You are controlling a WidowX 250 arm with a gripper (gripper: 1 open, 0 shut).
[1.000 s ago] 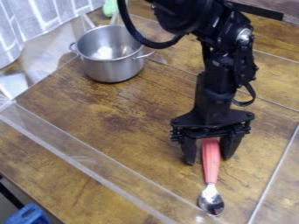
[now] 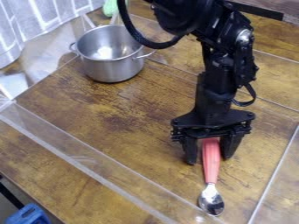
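Observation:
My black gripper [image 2: 211, 144] is lowered to the wooden tabletop at the right, its fingers around the upper part of a red-handled spoon [image 2: 211, 166]. The spoon lies with its metal head toward the front edge of the view. Whether the fingers are closed on the handle cannot be told.
A steel pot [image 2: 108, 59] with two handles stands at the back left. The middle-left of the wooden table [image 2: 105, 131] is clear. A white cloth [image 2: 35, 39] is at the left edge, and a blue object [image 2: 28, 214] shows at the bottom-left corner.

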